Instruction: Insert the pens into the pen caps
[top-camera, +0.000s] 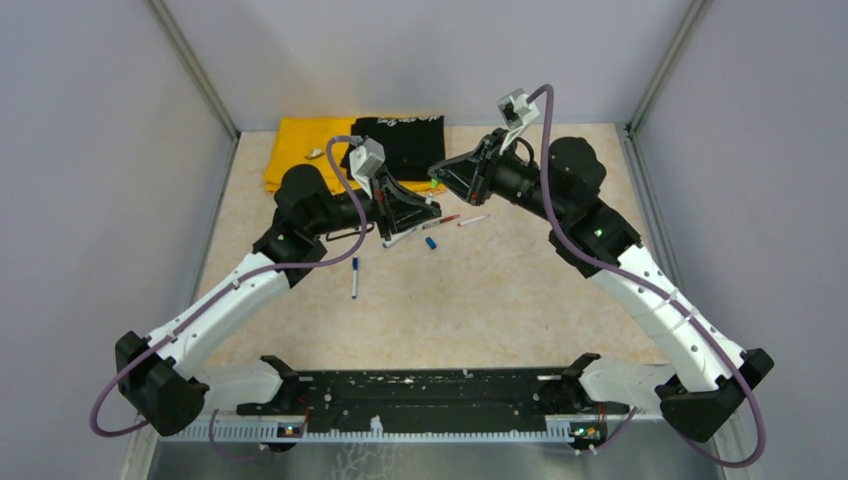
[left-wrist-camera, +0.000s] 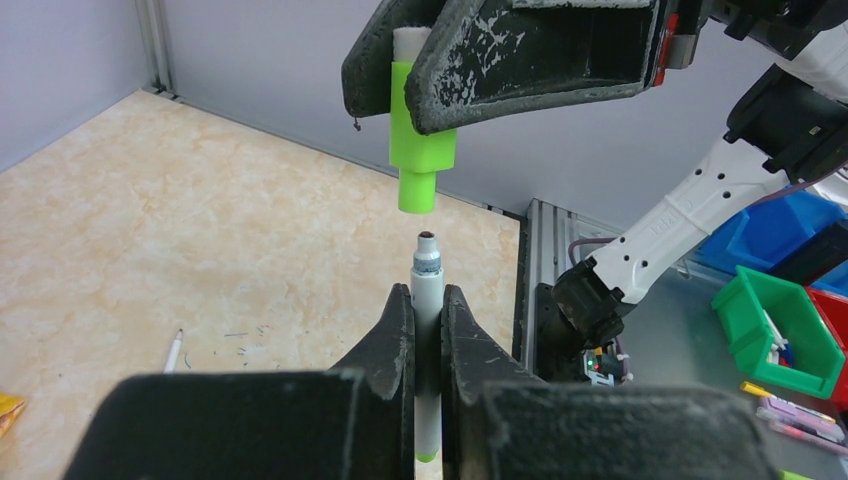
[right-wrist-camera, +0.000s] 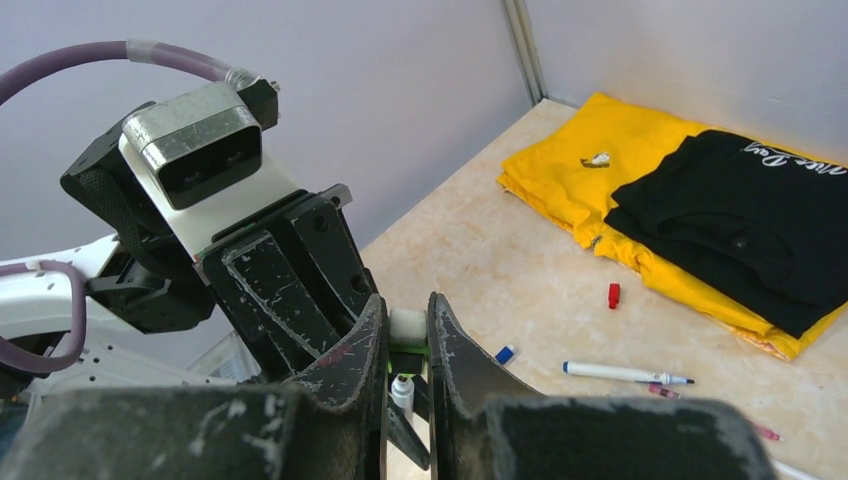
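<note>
In the left wrist view a white pen (left-wrist-camera: 428, 330) stands upright with my left gripper shut on it; its narrow end points up and a bit of green shows at its bottom. Right above hangs a bright green cap-like piece (left-wrist-camera: 420, 150) with a white part at its top, gripped by my right gripper. A small gap separates the green piece from the pen's tip, roughly in line. From the right wrist view, a white piece (right-wrist-camera: 407, 327) sits between the right fingers, the pen tip (right-wrist-camera: 402, 388) below it.
A blue-tipped marker (right-wrist-camera: 620, 372), a red cap (right-wrist-camera: 613, 296) and a blue cap (right-wrist-camera: 506, 354) lie on the table. Another blue marker (top-camera: 354, 280) and a red pen (top-camera: 440, 222) are there too. Folded yellow cloth (top-camera: 300, 150) and black cloth (top-camera: 415, 145) lie at the back. The front table is clear.
</note>
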